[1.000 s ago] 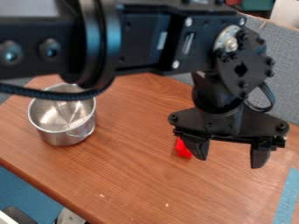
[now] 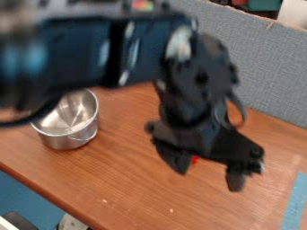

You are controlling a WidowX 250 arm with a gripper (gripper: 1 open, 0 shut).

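Observation:
My gripper (image 2: 206, 172) is in the middle right of the camera view, blurred, with its two fingers apart and pointing down over the wooden table. A small red object (image 2: 193, 160) lies on the table behind and between the fingers, mostly hidden by the gripper. The arm reaches in from the upper left and covers much of the table's back.
A steel pot (image 2: 66, 126) stands on the left of the wooden table (image 2: 132, 189). A grey padded backdrop (image 2: 270, 63) runs along the back. A light blue strip (image 2: 293, 202) lies at the right edge. The table's front is clear.
The gripper was at the right a second ago, and is now further left and lower, covering more of the red object.

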